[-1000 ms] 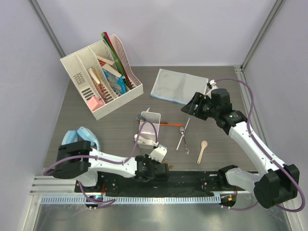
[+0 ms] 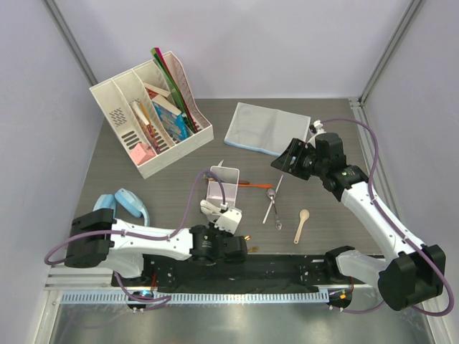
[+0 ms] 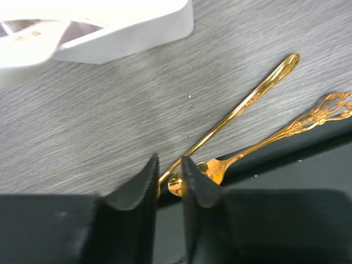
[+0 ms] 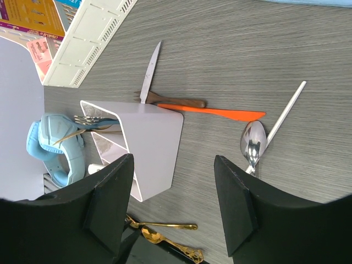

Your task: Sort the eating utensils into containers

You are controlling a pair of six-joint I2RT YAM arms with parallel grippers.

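My left gripper hangs low over a thin gold utensil [image 3: 258, 91] and an ornate gold spoon [image 3: 330, 110] at the front edge, its fingertips a little apart; whether it touches either is unclear. A white divided holder [image 4: 151, 143] stands behind it with several utensils in it. To its right lie an orange knife [image 4: 242, 114], a brown fork [image 4: 181, 102], a silver knife [image 4: 148, 77], silver spoons [image 4: 253, 137], a white stick [image 4: 289, 107] and a wooden spoon [image 2: 303, 215]. My right gripper is open above the table, empty.
A cream organizer [image 2: 115, 107] with books stands back left, a pale mat [image 2: 265, 122] at the back. Blue headphones [image 2: 130, 202] lie at the left. A dark strip [image 2: 287, 269] runs along the front edge; the table is clear around the wooden spoon.
My left arm has shifted left and slightly up in the top view, uncovering more of the gold utensils. The right arm has not moved.
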